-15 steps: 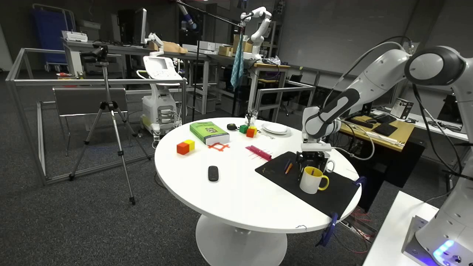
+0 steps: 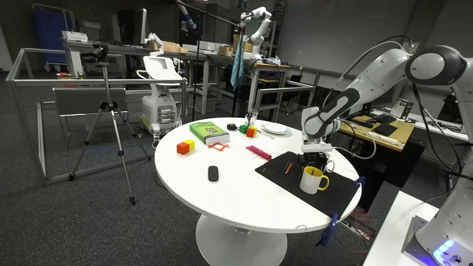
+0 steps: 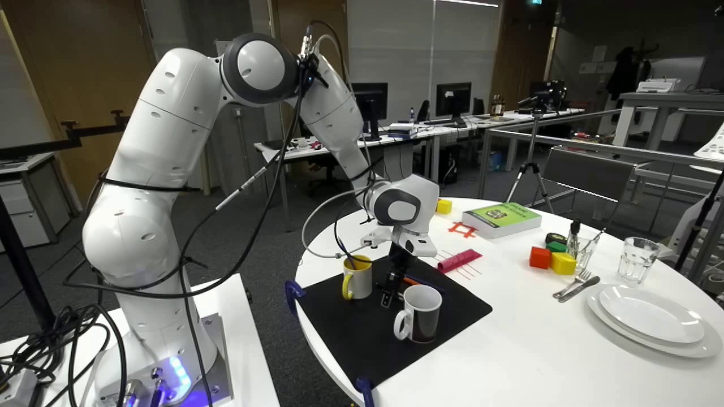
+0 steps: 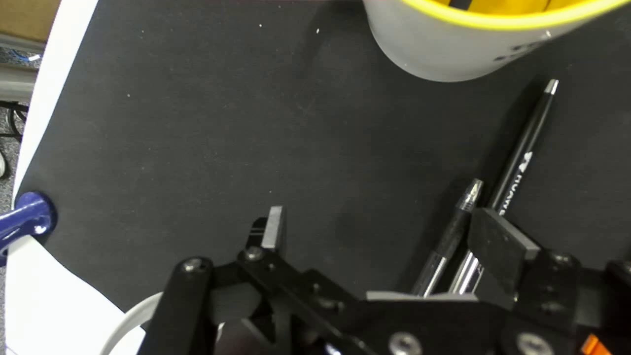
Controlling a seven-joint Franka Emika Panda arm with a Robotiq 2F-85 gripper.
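My gripper stands open low over the black mat (image 4: 254, 118), its fingers wide apart and mat and parts of two pens showing between the tips. The right finger (image 4: 500, 248) overlaps two pens in the wrist view: a long black pen (image 4: 523, 148) and a shorter dark one with silver parts (image 4: 452, 233). Whether it touches them I cannot tell. A white mug with a yellow inside (image 2: 310, 181) stands upright, with a dark stick-like item in it. Beside the gripper is a second white mug (image 3: 422, 312), whose pale handle (image 4: 133, 319) shows at the wrist view's lower left.
Blue clamps (image 2: 328, 230) grip the table edge. A pink-red piece (image 3: 460, 260), a green book (image 3: 502, 217), coloured blocks (image 3: 541, 258), a glass (image 3: 638, 260) and stacked plates (image 3: 651, 315) lie beyond the mat. The white table's front (image 2: 195, 190) is largely clear around a dark oblong object (image 2: 213, 173).
My gripper has shifted very slightly downward in exterior view 1. The mugs, pens and other table items look unmoved.
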